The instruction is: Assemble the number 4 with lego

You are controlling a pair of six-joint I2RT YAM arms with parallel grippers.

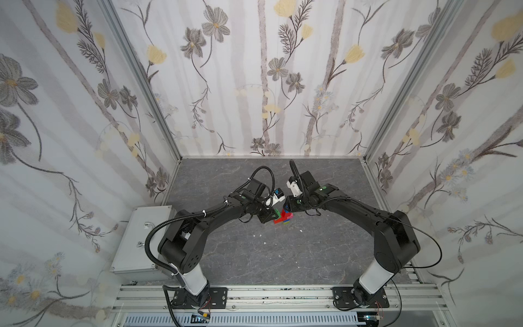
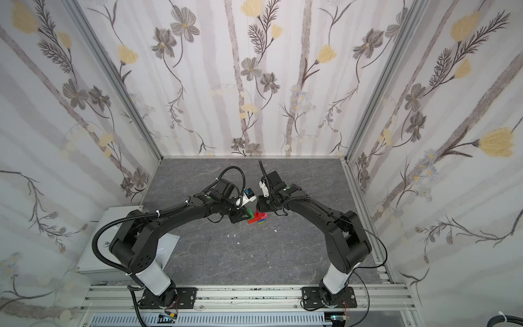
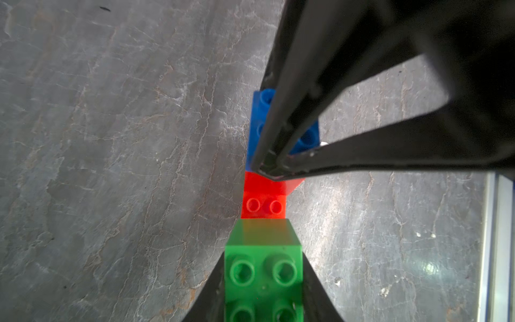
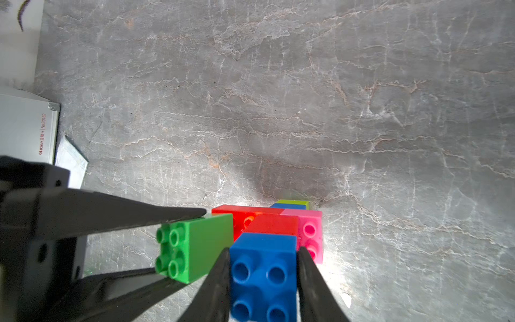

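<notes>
At mid-floor is a red base (image 4: 225, 208) of bricks with a pink brick (image 4: 310, 230) at one end. A green brick (image 4: 206, 247) stands over the base's left part, and the fingers of my left gripper lie close along both its sides; whether they press on it is unclear. My right gripper is shut on a blue brick (image 4: 265, 249), with a red brick (image 4: 274, 224) right below it. From the left wrist, the right fingers (image 3: 343, 161) cover part of the blue brick. Whether the joints are fully seated is hidden.
Blue and lime edges (image 4: 294, 203) show in front of the red base. A light-coloured box (image 1: 142, 239) stands at the left of the floor. Both gripper tips are close together over the bricks; the floor (image 1: 272, 256) in front is clear apart from small white specks.
</notes>
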